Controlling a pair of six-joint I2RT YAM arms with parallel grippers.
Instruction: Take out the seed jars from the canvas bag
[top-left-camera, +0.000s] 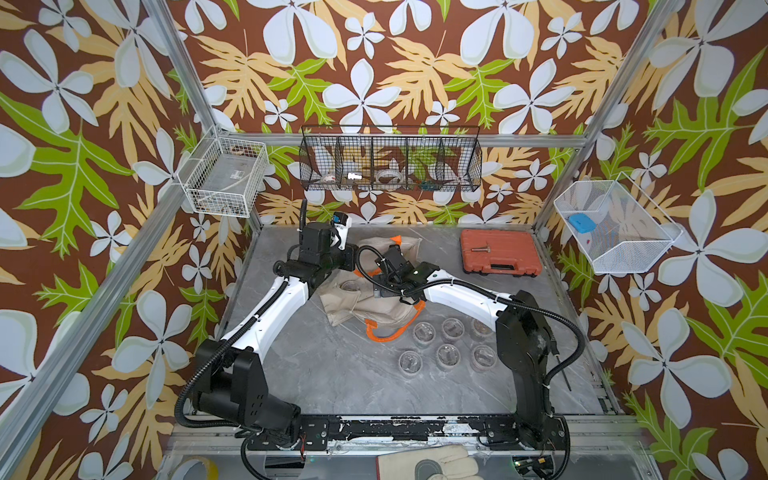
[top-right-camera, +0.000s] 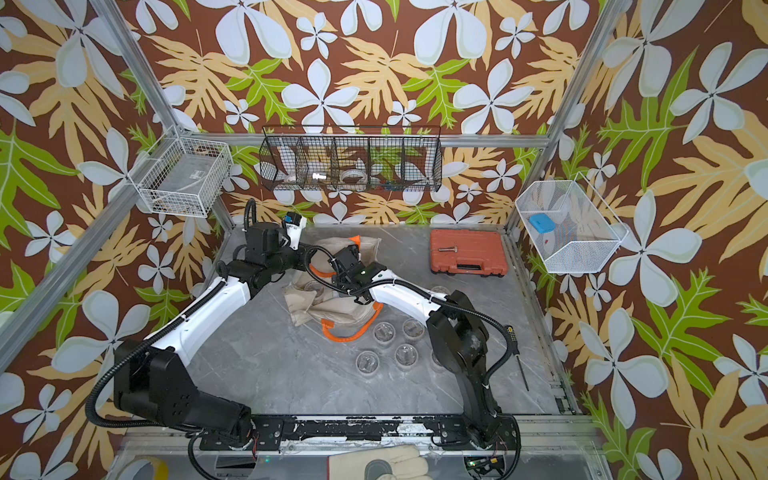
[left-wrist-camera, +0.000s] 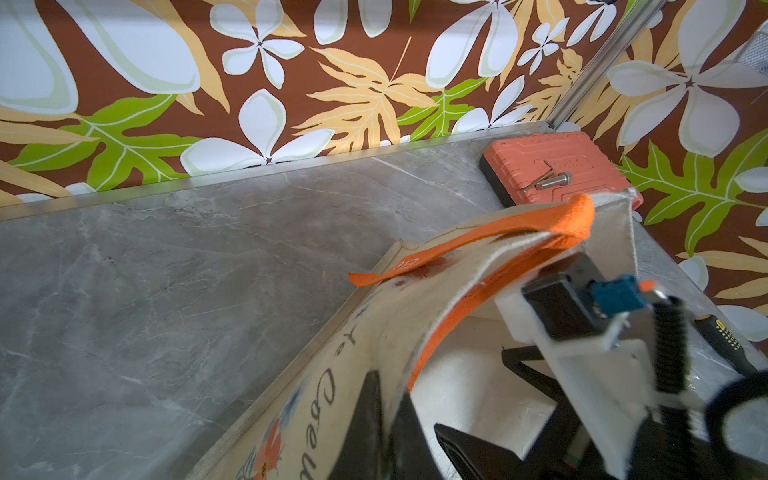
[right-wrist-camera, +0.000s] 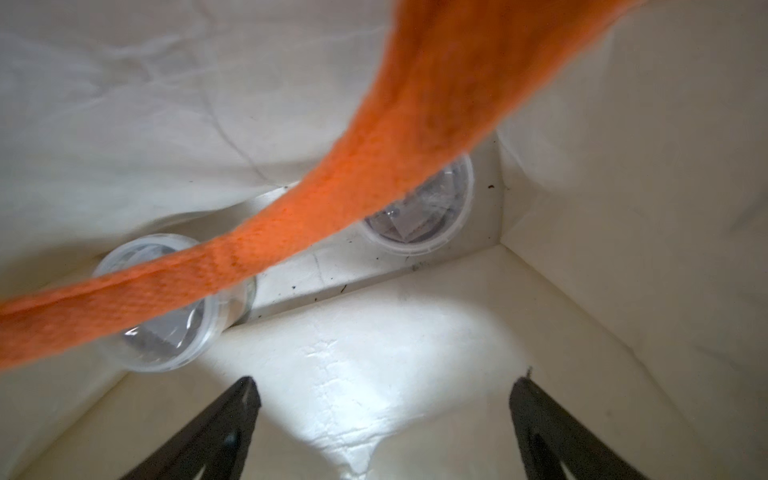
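The beige canvas bag (top-left-camera: 340, 304) with orange handles lies opened out mid-table. At its left rim, my left gripper is shut on the thin fabric edge. My right gripper is open over the bag's mouth, nothing between its fingers. Inside the bag, the right wrist view shows two clear lidded jars: one jar (right-wrist-camera: 168, 340) at the left, partly covered by the orange handle (right-wrist-camera: 320, 196), and another jar (right-wrist-camera: 424, 220) farther back, also partly behind that strap. Both lie beyond the fingertips. Several more jars (top-left-camera: 448, 356) stand on the table to the bag's front right.
A red toolbox (top-left-camera: 500, 253) with a bolt on its lid sits at the back right. A screwdriver (top-right-camera: 516, 352) lies along the right side. Bare table shows at the front left. Wire baskets (top-left-camera: 390, 164) hang on the frame above the table.
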